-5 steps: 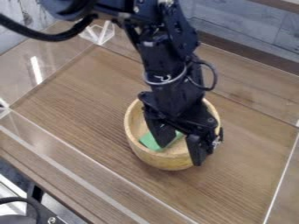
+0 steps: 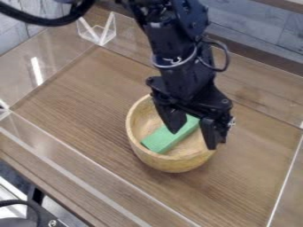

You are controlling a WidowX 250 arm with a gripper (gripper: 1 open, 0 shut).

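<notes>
A round tan wooden bowl [image 2: 169, 160] sits on the wooden table, holding a green rectangular block [image 2: 162, 138]. My black gripper [image 2: 193, 131] hangs open over the right part of the bowl, its fingers partly covering the bowl's rear and right side. Nothing shows held between the fingers; the block lies to their lower left in the bowl.
The wooden table [image 2: 77, 106] is clear to the left and right of the bowl. A clear plastic stand is at the back left. A dark cable or hose is at the bottom left corner.
The gripper has risen slightly and shifted a little compared with one second ago, uncovering more of the green block. The bowl and block look about where they were.
</notes>
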